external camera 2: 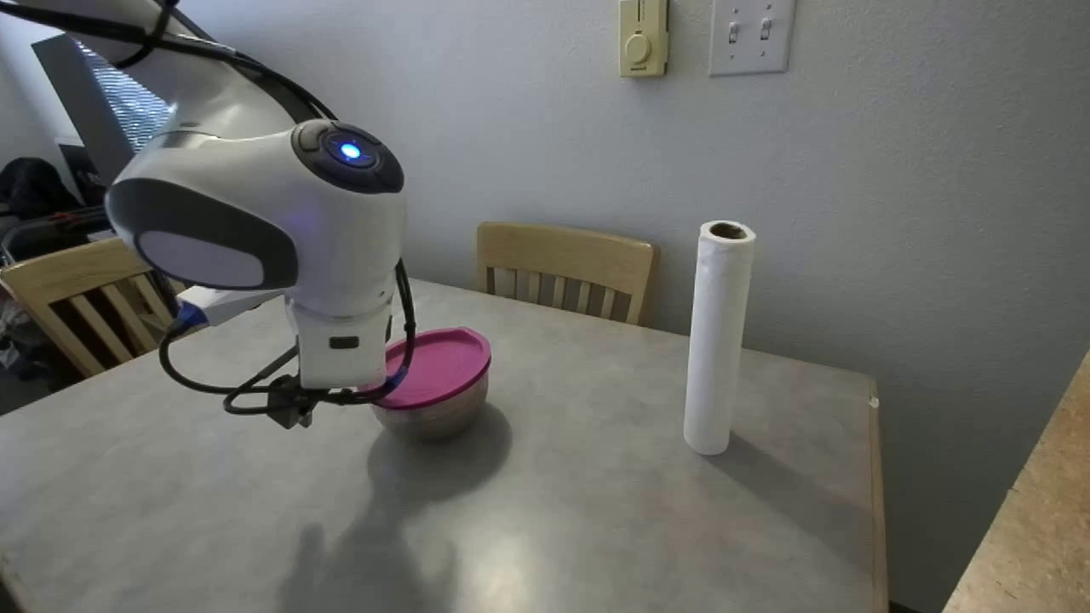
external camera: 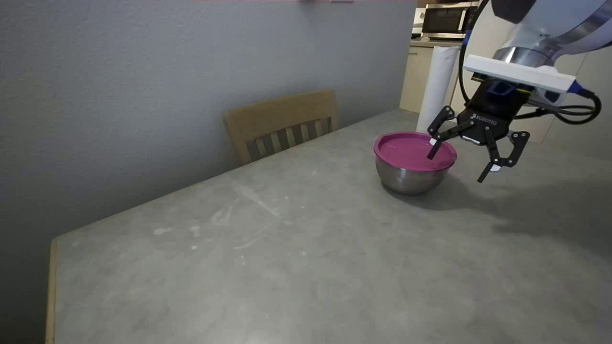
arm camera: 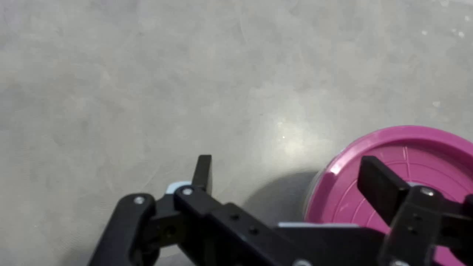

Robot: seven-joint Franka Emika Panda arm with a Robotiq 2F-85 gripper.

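A steel bowl (external camera: 410, 180) stands on the grey table, covered by a magenta lid (external camera: 406, 150). The lid (external camera 2: 437, 366) also shows in the second exterior view, partly behind the arm's cable. My gripper (external camera: 456, 167) is open, tilted, with nothing between its fingers. In the wrist view, one of the fingers (arm camera: 380, 188) overlaps the near part of the lid, while the other finger (arm camera: 203, 173) has bare table behind it. Whether any fingertip touches the lid cannot be told.
A white paper roll (external camera 2: 718, 342) stands upright toward the table's corner, to the right of the bowl in the second exterior view. A wooden chair stands at the table's edge along the wall. Much of the tabletop (external camera: 258, 258) is clear.
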